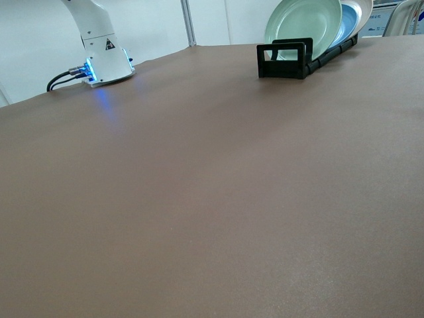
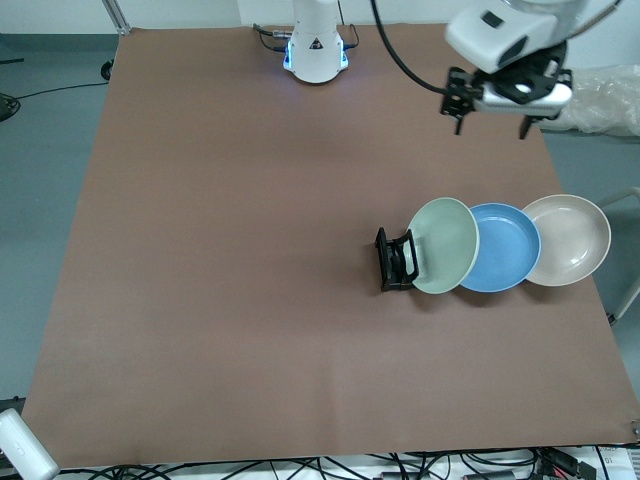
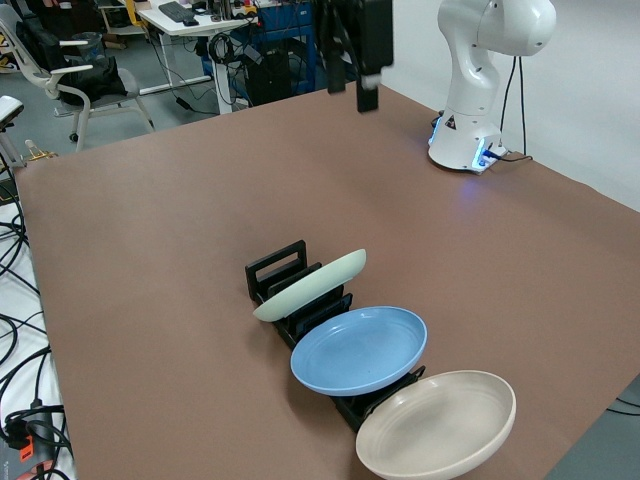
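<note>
My gripper [image 2: 491, 130] is high over the table's back right in the left view, open, its two black fingers apart with nothing between them. It also shows at the top edge of the right view [image 3: 352, 95]. A black rack [image 2: 390, 262] stands on the table below it, holding a pale green plate [image 2: 444, 245], a blue plate [image 2: 498, 247] and a cream plate [image 2: 568, 239]. In the top view the rack [image 1: 283, 69] sits at the back right, the green plate upright and tilted in it.
The brown table [image 2: 250, 300] is bare apart from the rack and plates. My white arm base [image 2: 315, 55] stands at the back edge. Cables and equipment lie beyond the near edge in the left view.
</note>
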